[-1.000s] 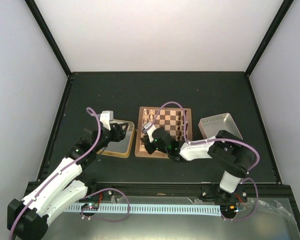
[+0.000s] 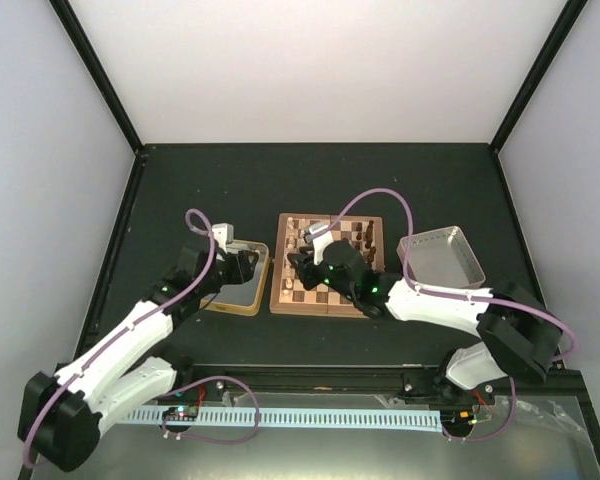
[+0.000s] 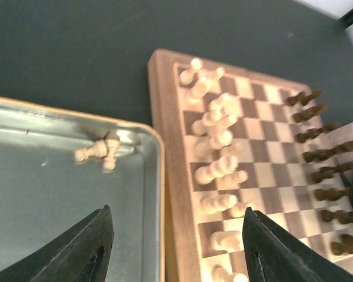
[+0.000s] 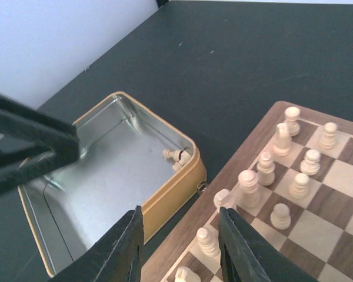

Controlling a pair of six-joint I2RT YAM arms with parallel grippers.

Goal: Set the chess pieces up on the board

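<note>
The chessboard (image 2: 292, 224) lies mid-table, light pieces along its left side and dark pieces (image 3: 320, 154) along its right. Loose light pieces (image 3: 102, 150) lie in the far right corner of the yellow-rimmed tray (image 3: 65, 108), beside the board. Above the tray's right part is my left gripper, its fingers apart and empty. My right gripper hovers over the board's left part; its fingers stand apart with nothing held. A light pawn (image 4: 207, 241) on the board shows near its right fingertip. In the right wrist view, part of the left gripper shows at the left edge.
A second tray (image 2: 442, 258), pale and seemingly empty, stands to the right of the board. The dark table (image 2: 310, 180) behind the board is clear. Both grippers hang close to each other near the board's left edge.
The right arm has swung right and away from the table's front edge, over the board. The left arm has shifted slightly to the right. Tray and board have stayed put.
</note>
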